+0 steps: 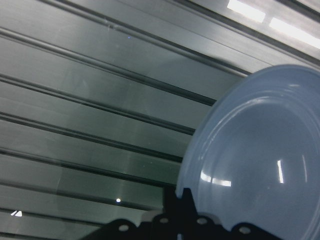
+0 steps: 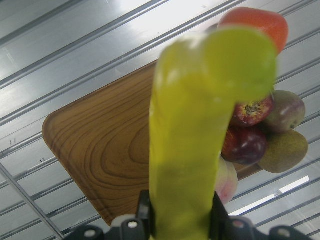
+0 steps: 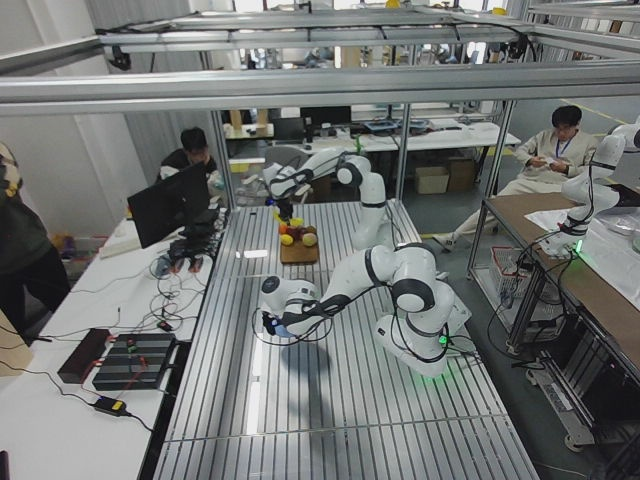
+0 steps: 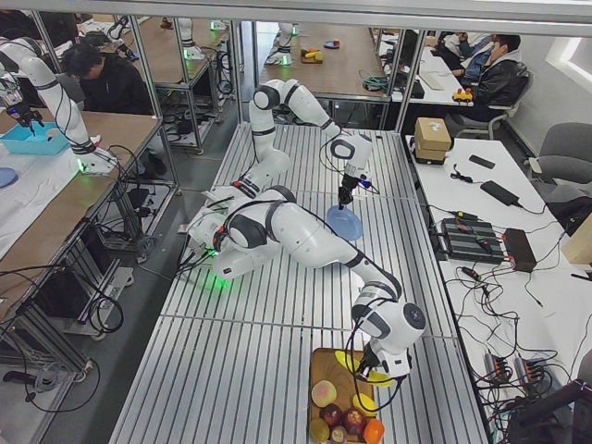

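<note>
A blue plate (image 1: 250, 145) hangs above the slatted table, with my left gripper shut on its rim. In the camera right view it is the far gripper (image 4: 345, 199), at the plate (image 4: 344, 222). My right gripper is shut on a yellow banana (image 2: 185, 130), held above a wooden tray (image 2: 95, 140) that holds red and green round fruits, a peach (image 2: 226, 185) and an orange fruit (image 2: 255, 22).
The slatted table (image 4: 231, 370) is clear around the tray. A white side table (image 4: 481, 176) with cables and power units runs along one side; another bench with a robot stands opposite.
</note>
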